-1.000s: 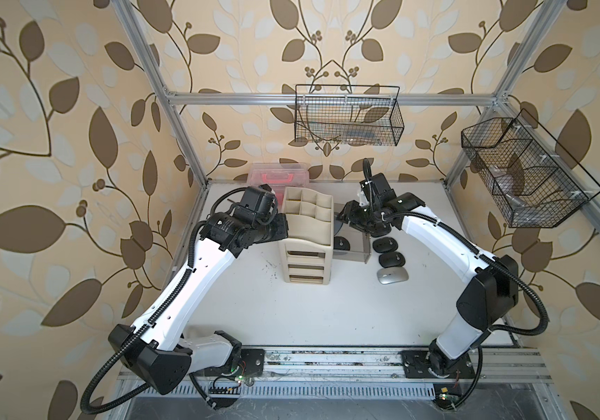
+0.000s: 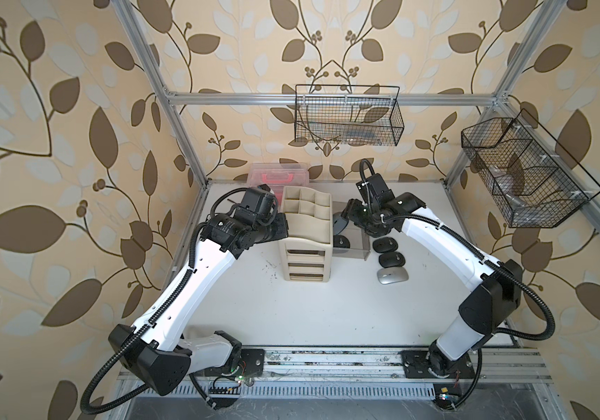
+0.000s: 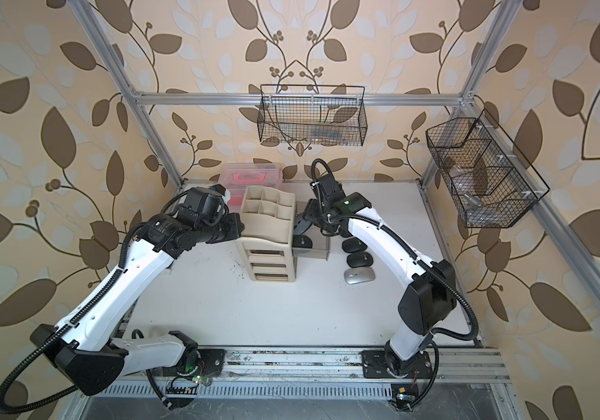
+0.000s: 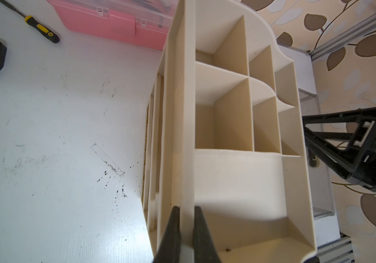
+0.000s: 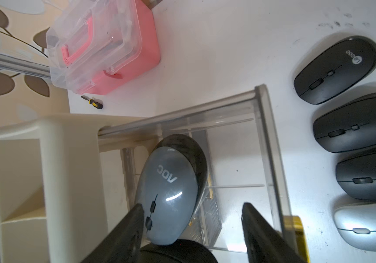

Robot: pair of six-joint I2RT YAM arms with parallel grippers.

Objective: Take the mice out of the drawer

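The clear drawer (image 5: 275, 171) is pulled out from the right side of the cream organizer (image 2: 307, 231). A blue-grey AOC mouse (image 5: 170, 192) lies in it; a black mouse (image 5: 179, 254) is partly cut off below. My right gripper hangs over the drawer, its fingers apart and nothing held between them. My left gripper is shut on the thin upper wall of the organizer, one finger on each side. On the table right of the drawer sit several black mice (image 5: 350, 118) and a silver mouse (image 2: 392, 275).
Behind the organizer stands a pink box with a clear lid (image 5: 104, 43), and a screwdriver (image 4: 41, 28) lies near it. Wire baskets (image 2: 349, 119) hang at the back and right. The front of the table is clear.
My right gripper has moved slightly right over the drawer. The left arm has stayed in place.
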